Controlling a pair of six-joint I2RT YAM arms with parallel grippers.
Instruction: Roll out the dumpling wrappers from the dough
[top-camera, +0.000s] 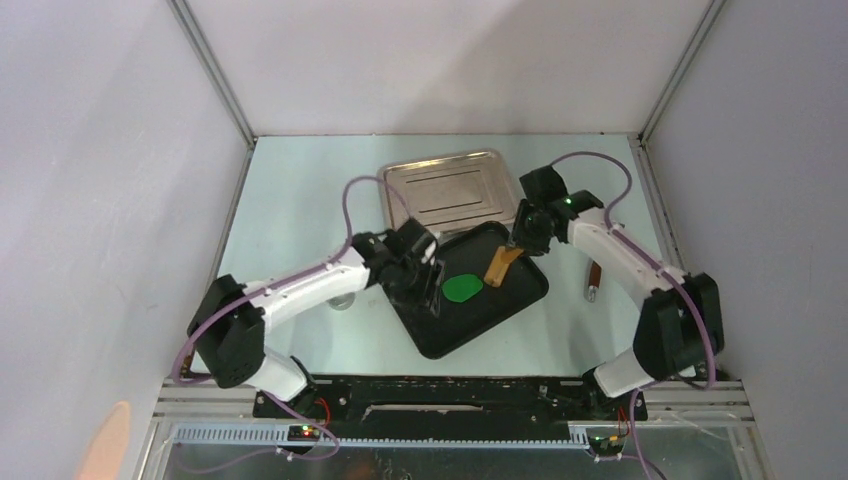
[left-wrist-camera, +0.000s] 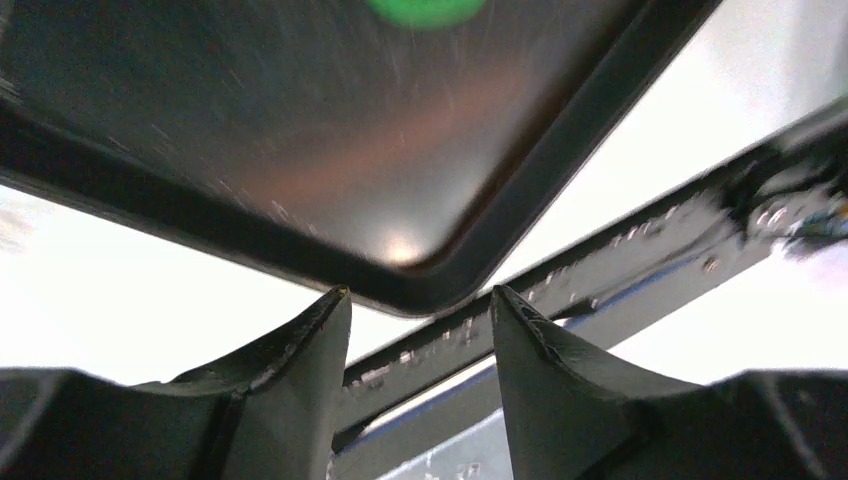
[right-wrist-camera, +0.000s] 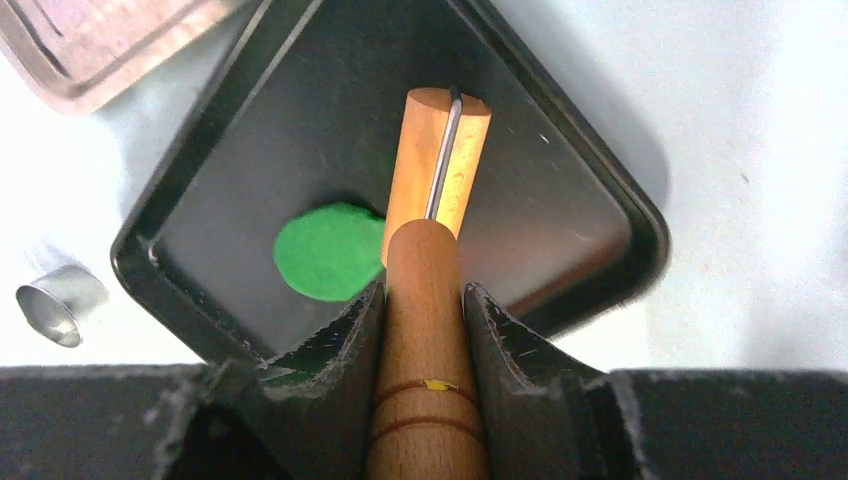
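Note:
A flat green dough piece (top-camera: 462, 288) (right-wrist-camera: 325, 250) lies on the black tray (top-camera: 440, 335) (left-wrist-camera: 460, 270). A wooden roller (top-camera: 501, 266) (right-wrist-camera: 410, 180) on a thin metal rod is over the tray just beside the dough. My right gripper (top-camera: 525, 230) is shut on the roller's wooden handle (right-wrist-camera: 425, 330). My left gripper (top-camera: 428, 288) is over the tray's left part, its fingers apart with nothing visible between them; in the left wrist view they point toward the tray's corner.
A steel tray (top-camera: 440, 180) lies behind the black one. A metal cylinder (right-wrist-camera: 62, 305) stands left of the tray, partly hidden in the top view. A wooden-handled tool (top-camera: 593, 280) lies at the right. The table's left back area is clear.

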